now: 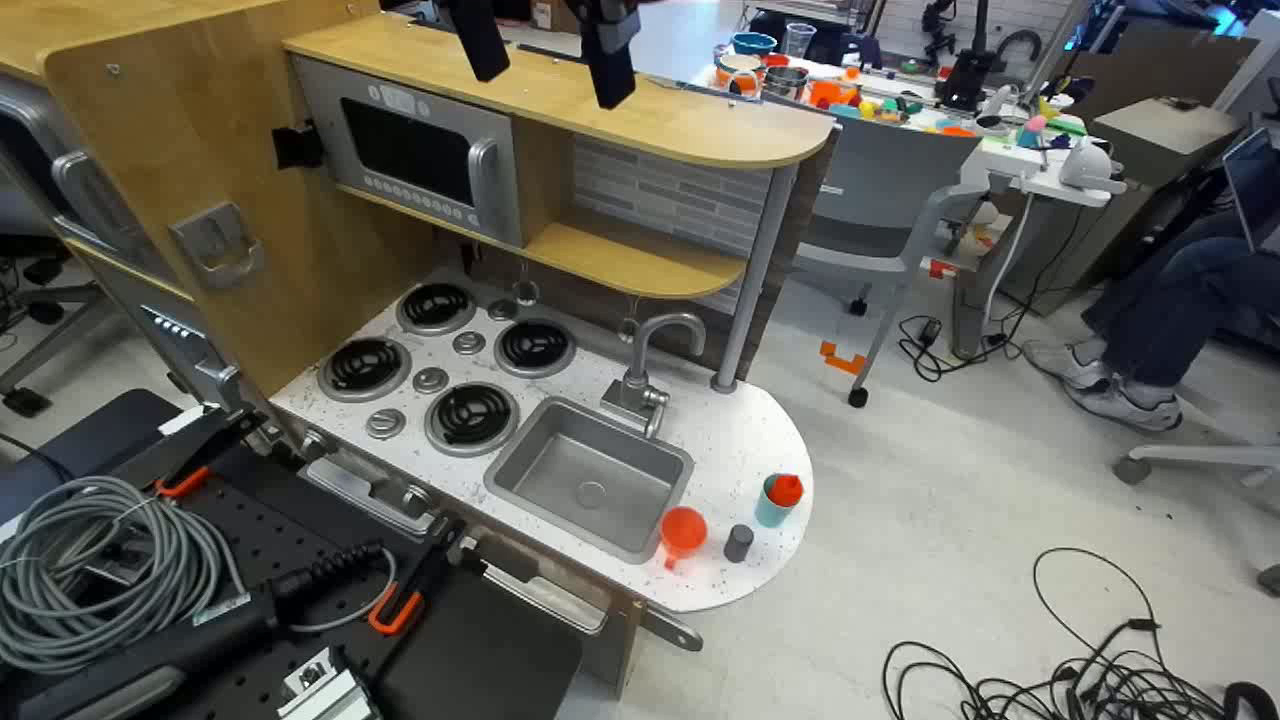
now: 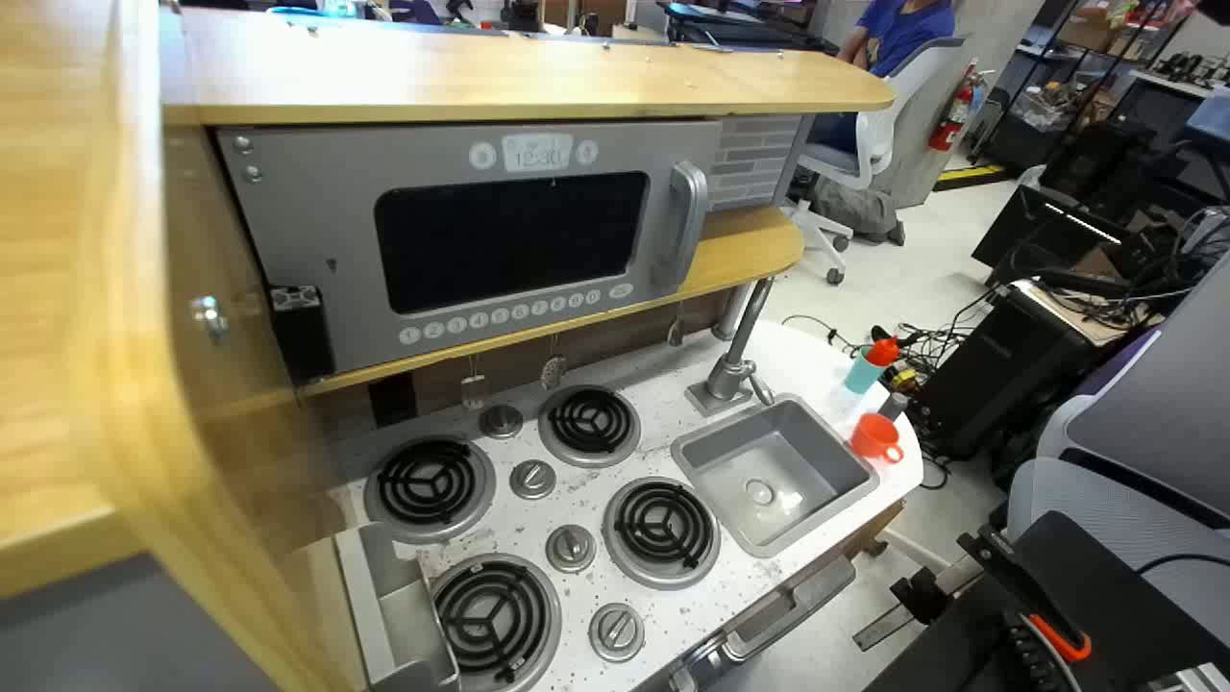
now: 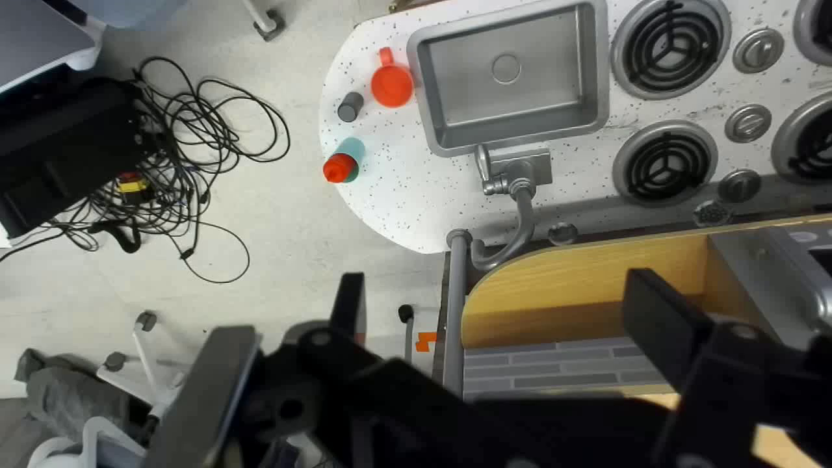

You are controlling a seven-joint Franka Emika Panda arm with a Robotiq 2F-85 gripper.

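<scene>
High above the toy kitchen's top shelf, my gripper (image 1: 549, 91) is open, its two dark fingers wide apart and nothing between them. The wrist view looks down past the gripper to the counter. On the counter's rounded end stand an orange cup (image 3: 391, 85) with a handle, a small dark grey cylinder (image 3: 350, 106) and a teal cup (image 3: 351, 151) with a red object (image 3: 338, 167) in its mouth. The orange cup is right beside the grey sink (image 1: 546, 430), whose basin is empty. All of these are well away from my fingers.
A faucet (image 1: 648, 360) rises behind the sink. Several black burners (image 2: 590, 420) and knobs fill the other side of the counter. The microwave (image 2: 507, 242) and wooden shelf (image 1: 648, 258) overhang the back, with a grey post (image 3: 454, 312) at the shelf's end.
</scene>
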